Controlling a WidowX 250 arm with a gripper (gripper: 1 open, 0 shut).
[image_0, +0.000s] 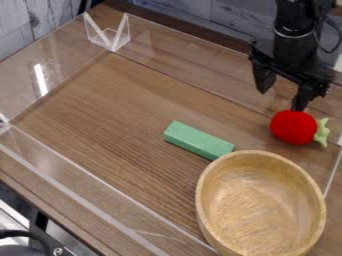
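My black gripper (286, 80) hangs open at the upper right, above and behind a round red object (293, 127) with a pale green leafy part (323, 134) on its right side. The two fingers point down with nothing seen held between them. A green block (199, 140) lies apart, left of and slightly nearer than the red object.
A large wooden bowl (213, 211) fills the lower right. A clear plastic corner piece stands at the back left. The wooden table (94, 120) is clear at left; mostly grey surroundings show beyond its edges.
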